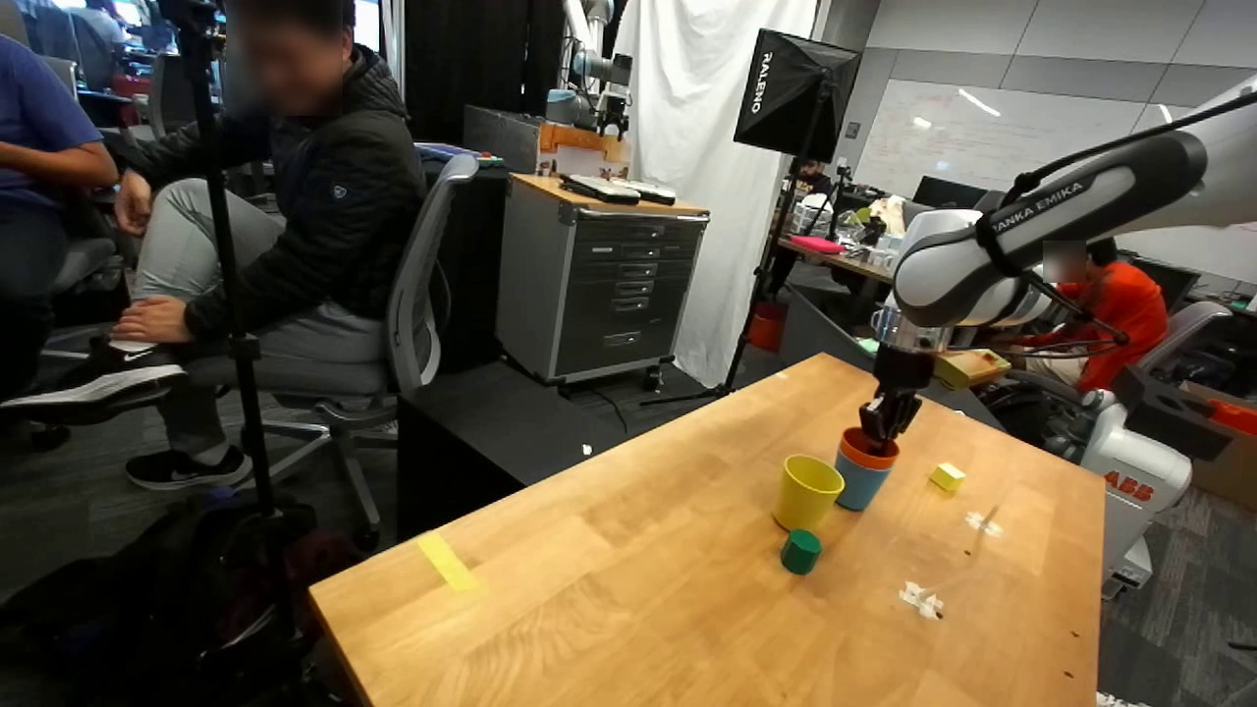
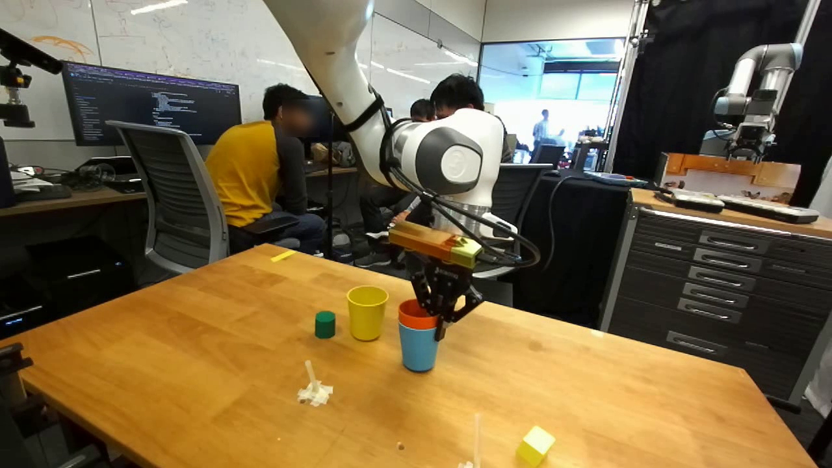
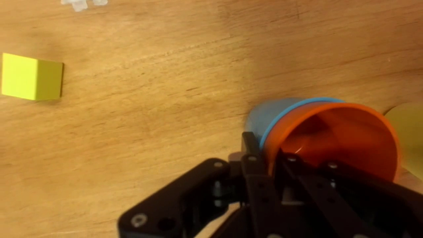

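An orange cup (image 3: 345,131) is nested in a blue cup (image 3: 266,111), its rim above the blue one. My gripper is shut on the orange cup's near wall in the wrist view, one finger inside the cup and one outside. In exterior view 2 the outer finger (image 2: 440,331) overlaps the blue cup's side; whether the blue wall is pinched too, I cannot tell. The stack stands on the table, close beside a yellow cup (image 2: 367,316). The finger inside the orange cup is partly hidden in shadow.
A green cylinder (image 1: 800,552) stands near the yellow cup. On the wooden table (image 1: 660,566) there is also a yellow block (image 2: 536,445), clear of the cups. A thin stick (image 2: 311,376) rises from white tape. Much of the table is free.
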